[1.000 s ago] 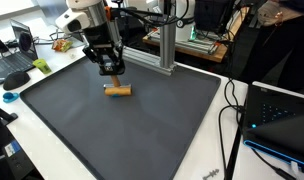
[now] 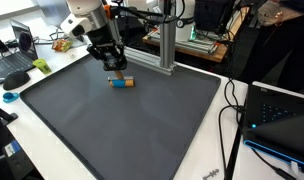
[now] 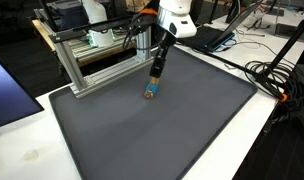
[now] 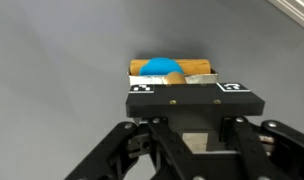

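A toy with an orange cylindrical head and a blue patch (image 2: 122, 83), which looks like a small wooden hammer, is at the back of the dark grey board. A tan handle (image 2: 119, 74) rises from its head. My gripper (image 2: 116, 69) points down from above and is shut on that handle. Exterior view 2 shows the blue and orange head (image 3: 150, 90) right under the black gripper (image 3: 156, 76). In the wrist view the orange head (image 4: 197, 67) lies crosswise beyond the fingers, with the blue patch (image 4: 160, 67) facing the camera; the gripper body covers most of the handle.
The dark grey board (image 2: 122, 130) is bare in front and to both sides. A metal frame post (image 2: 167, 40) stands behind it to the right. A black case (image 2: 277, 125) and cables lie on the right, beyond the board's edge.
The head has shifted slightly toward the back and turned, so the blue patch now shows broadly in exterior view 1 where mostly orange showed before. The gripper stays on the handle.
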